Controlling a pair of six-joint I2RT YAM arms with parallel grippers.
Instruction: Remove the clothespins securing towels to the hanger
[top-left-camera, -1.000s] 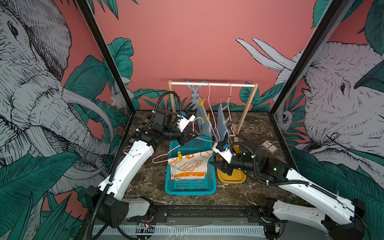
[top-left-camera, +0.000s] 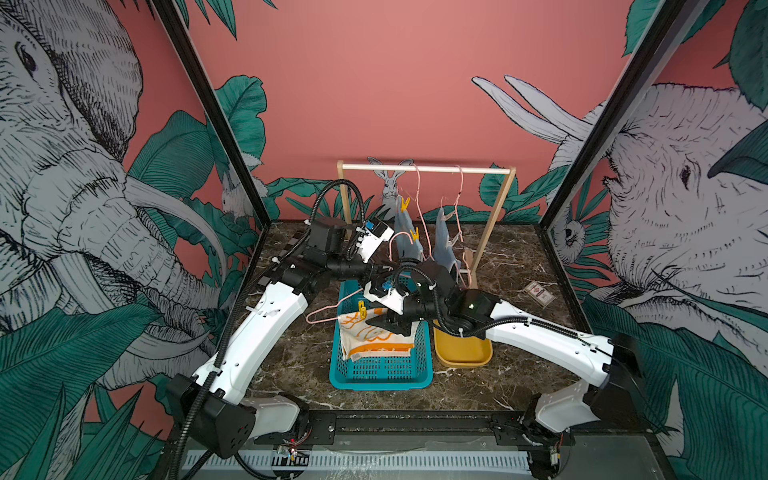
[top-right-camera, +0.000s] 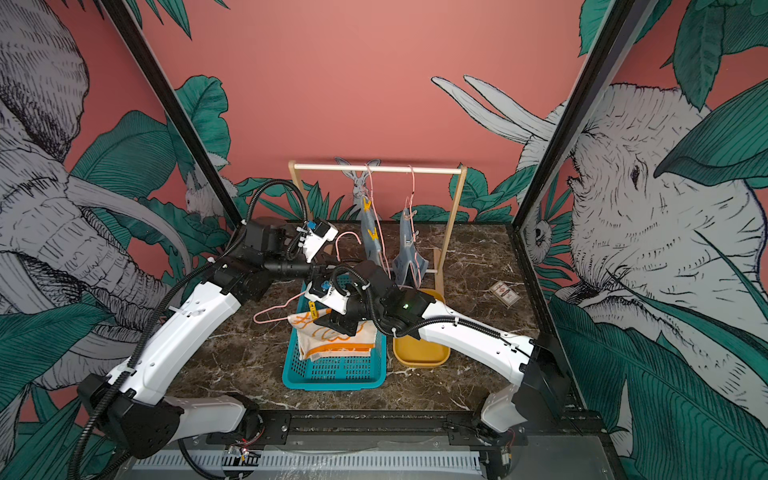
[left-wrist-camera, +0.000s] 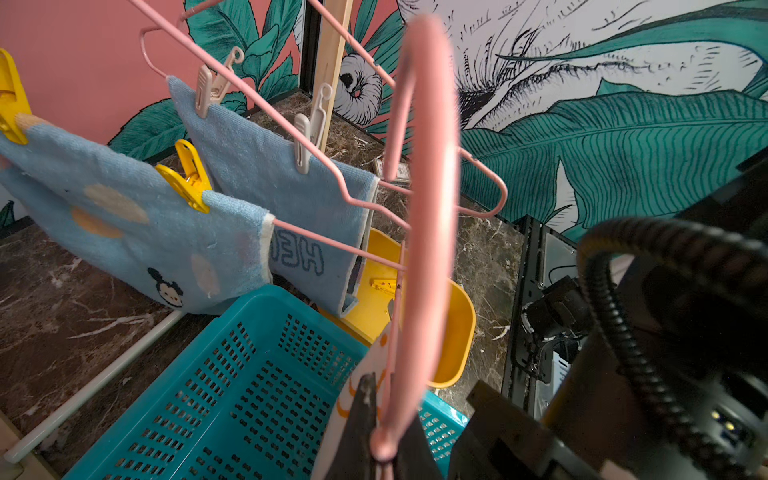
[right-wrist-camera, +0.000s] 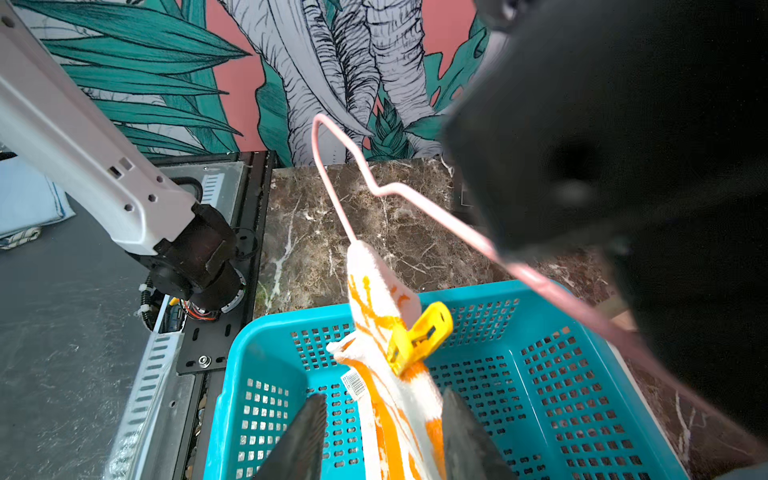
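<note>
A pink hanger (left-wrist-camera: 428, 240) is pinched near its hook by my left gripper, which is shut on the thin wire. From it a white towel with orange pattern (top-left-camera: 376, 336) hangs over the teal basket (right-wrist-camera: 264, 340). One yellow clothespin (right-wrist-camera: 420, 337) clips the towel to the bar, close to one end. My right gripper stands open; in the right wrist view its fingers are on either side of the towel in line of sight, with the clothespin ahead of them. The hanger's near part is partly covered by the right arm.
Two blue towels (left-wrist-camera: 240, 264) (left-wrist-camera: 304, 208) hang on the wooden rack (top-left-camera: 424, 169) behind, held by yellow and white clothespins. A yellow tray (top-left-camera: 464, 352) with a clothespin (left-wrist-camera: 384, 284) inside stands right of the basket. Both arms are close together above the basket.
My right arm has moved left from above the yellow tray, along the towel toward the remaining clothespin. The left arm has stayed nearly still.
</note>
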